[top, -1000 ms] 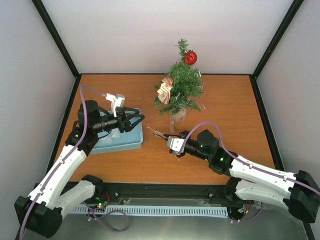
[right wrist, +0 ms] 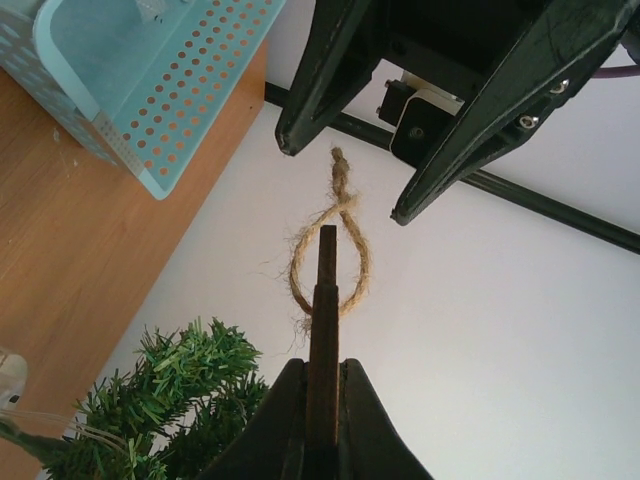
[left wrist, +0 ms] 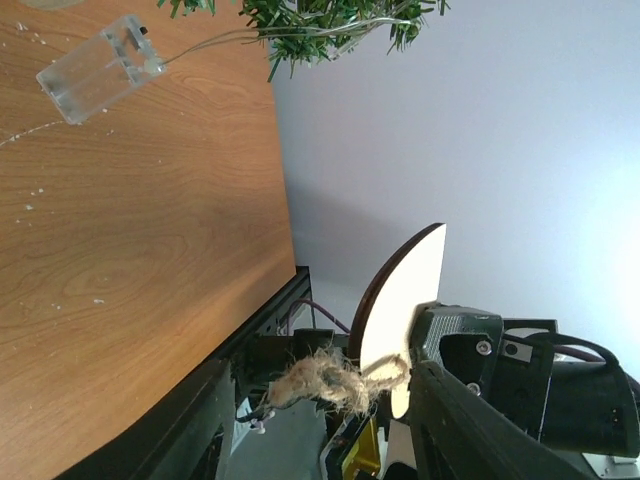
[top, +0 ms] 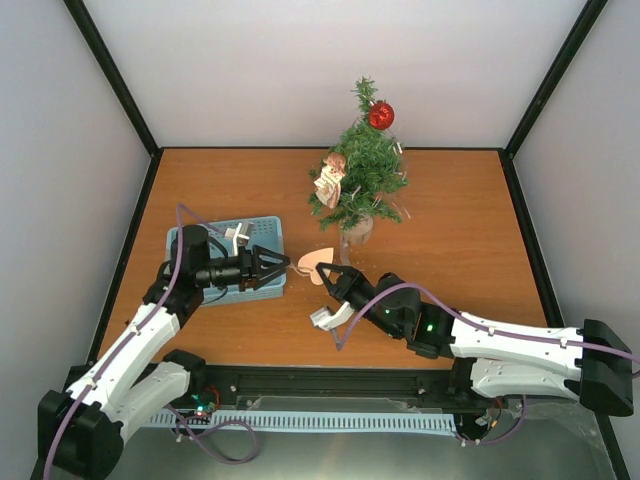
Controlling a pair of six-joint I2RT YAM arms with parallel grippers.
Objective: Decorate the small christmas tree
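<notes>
My right gripper is shut on a flat wooden ornament (top: pixel 316 263), which lies face up between its fingers. From the ornament's end a loop of twine (right wrist: pixel 363 262) sticks out with a knot toward my left gripper. That left gripper (top: pixel 287 264) is part open, its fingers on either side of the twine's end without visibly gripping it. In the left wrist view the twine (left wrist: pixel 325 380) runs between the fingers toward the pale wooden face. The small christmas tree (top: pixel 372 165) stands behind, with a red ball (top: pixel 381 115) near its top and a snowman ornament (top: pixel 330 181) on its left.
A light blue basket (top: pixel 272 222) sits under and behind my left gripper. A clear plastic box (left wrist: pixel 100 70) on wires lies on the table near the tree. The right part of the table (top: pixel 470 230) is bare.
The right gripper turned the ornament so its broad face shows from above. My left gripper came down and level toward the twine.
</notes>
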